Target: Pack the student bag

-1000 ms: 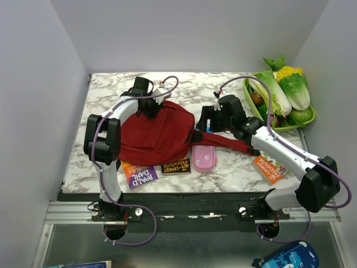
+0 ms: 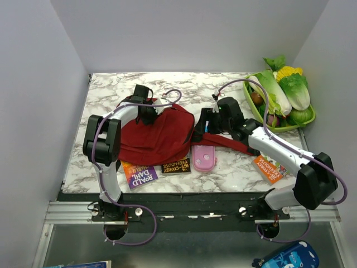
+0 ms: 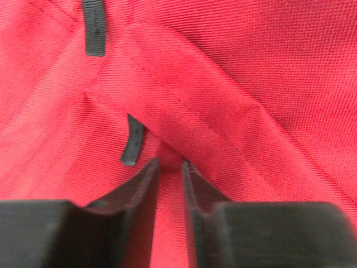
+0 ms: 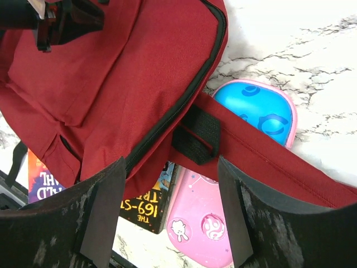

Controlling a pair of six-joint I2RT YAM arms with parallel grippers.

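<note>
A red bag [image 2: 159, 137] with a black zipper lies flat and rumpled on the left half of the table. Over its upper part hovers my left gripper [image 2: 149, 120]; in the left wrist view its fingertips stand a narrow gap apart above red cloth [image 3: 268, 67], nothing held between them. My right gripper [image 2: 201, 128] is open more widely above the bag's right edge and red strap [image 4: 262, 151]. Below the strap rests a pink case [image 4: 195, 218]. Partly covered by bag and strap are a dark Treehouse book [image 2: 176, 167], a Roald Dahl book [image 2: 138, 175] and a blue case [image 4: 256, 109].
An orange book [image 2: 270, 167] lies at the front right. The green basket [image 2: 308, 120] of vegetables stands at the back right. Bare marble [image 2: 184, 81] shows along the back. Beyond the front edge lies a blue patterned pouch [image 2: 290, 257].
My left gripper has come slightly lower and to the left over the bag. The right gripper has shifted slightly left and down. The bag looks unmoved.
</note>
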